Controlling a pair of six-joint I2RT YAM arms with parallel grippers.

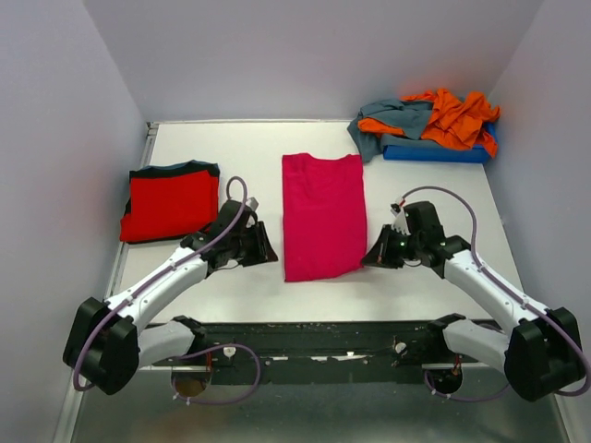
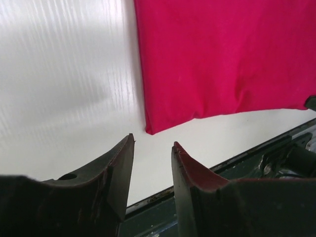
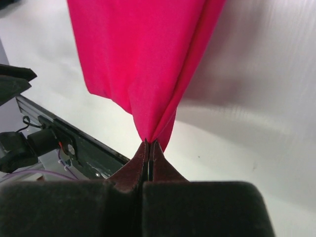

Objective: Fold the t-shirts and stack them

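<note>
A magenta T-shirt (image 1: 323,212), folded into a long rectangle, lies mid-table. My right gripper is shut on its near right corner, which is drawn up into a pinched, creased tip between the fingers. My left gripper stands open just outside the shirt's near left corner, with nothing between its fingers. On the left of the table sits a flat folded stack with a red shirt (image 1: 171,203) on top and dark cloth showing beneath.
A blue bin (image 1: 429,153) at the back right holds heaped orange and grey-teal shirts (image 1: 462,120). The table (image 1: 203,295) is bare along its front, above a dark front rail.
</note>
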